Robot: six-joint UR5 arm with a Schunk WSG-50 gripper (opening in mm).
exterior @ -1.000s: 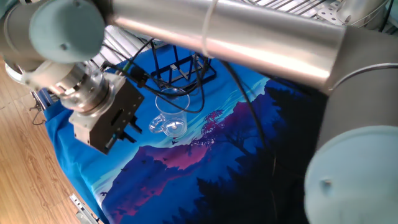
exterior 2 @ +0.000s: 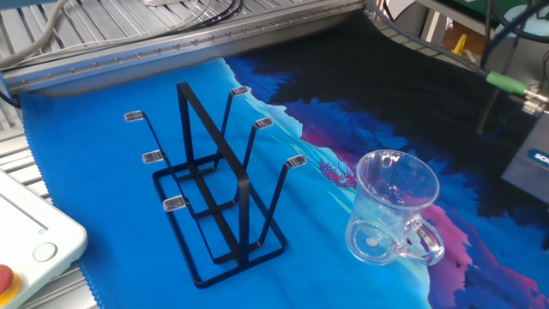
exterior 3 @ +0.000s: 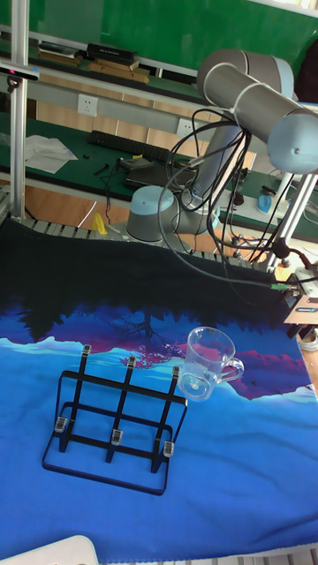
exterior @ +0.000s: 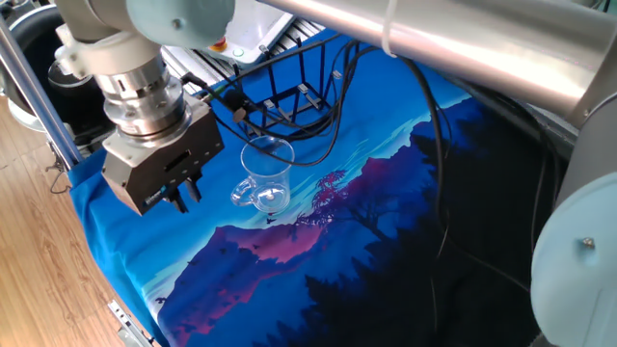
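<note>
A clear glass mug (exterior: 267,173) stands upright on the printed cloth, its handle toward the gripper's side in exterior view 1. The same mug (exterior 2: 390,206) is right of a black wire rack (exterior 2: 225,232) in exterior view 2. In exterior view 3 the mug (exterior 3: 205,363) appears just beyond the right end of the rack (exterior 3: 113,414). My gripper (exterior: 186,200) hangs apart from the mug, pointing down, its two dark fingers (exterior: 176,201) separated by a narrow gap. Nothing shows between them. Only part of the gripper's body (exterior 2: 530,163) enters exterior view 2, at the right edge.
Black cables (exterior: 337,116) loop from the arm across the view of the rack. A white control box with a red button (exterior 2: 7,279) sits at the left edge in exterior view 2. Most of the cloth (exterior 3: 216,490) is bare.
The arm has shifted and the gripper has turned, its fingers moving slightly left in exterior view 1. The upper arm link has swung right. Mug and rack have stayed put.
</note>
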